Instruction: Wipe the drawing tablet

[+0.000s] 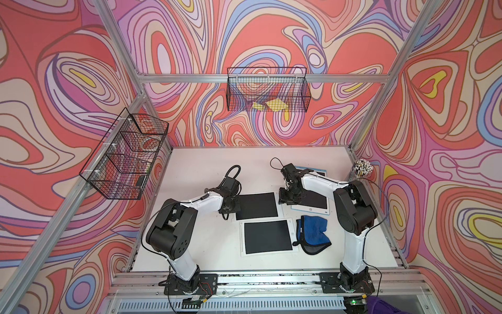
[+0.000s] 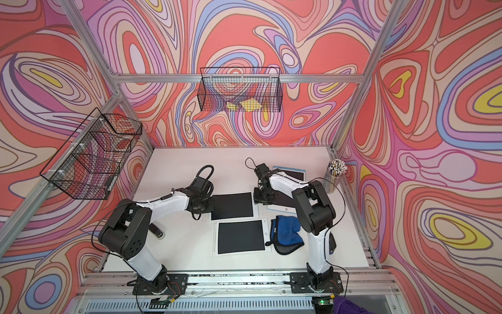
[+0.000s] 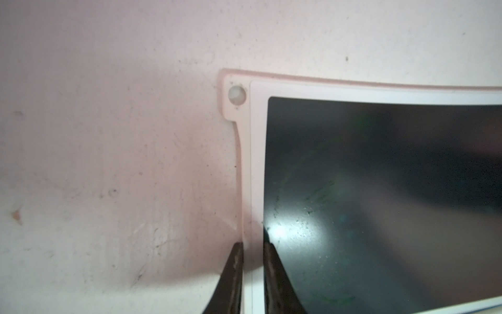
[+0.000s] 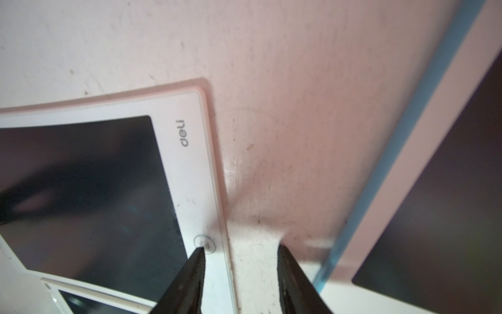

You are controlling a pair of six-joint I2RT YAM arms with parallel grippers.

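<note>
A white-framed drawing tablet (image 1: 256, 205) with a dark screen lies in the middle of the table, faint green marks on its screen (image 3: 324, 193). My left gripper is shut on its left edge, one finger on each side of the white frame. At the tablet's right border (image 4: 201, 172), near the round button, my right gripper stands open. Its left finger is over the border and its right finger over bare table. A blue cloth (image 1: 313, 230) with black trim lies at the front right.
A second white-framed tablet (image 1: 267, 236) lies directly in front of the first. Under the right arm is a blue-edged tablet (image 1: 316, 200). A dark cylindrical object (image 2: 155, 230) sits by the left arm, and a cup of pens (image 1: 361, 168) at the right. The table's back is clear.
</note>
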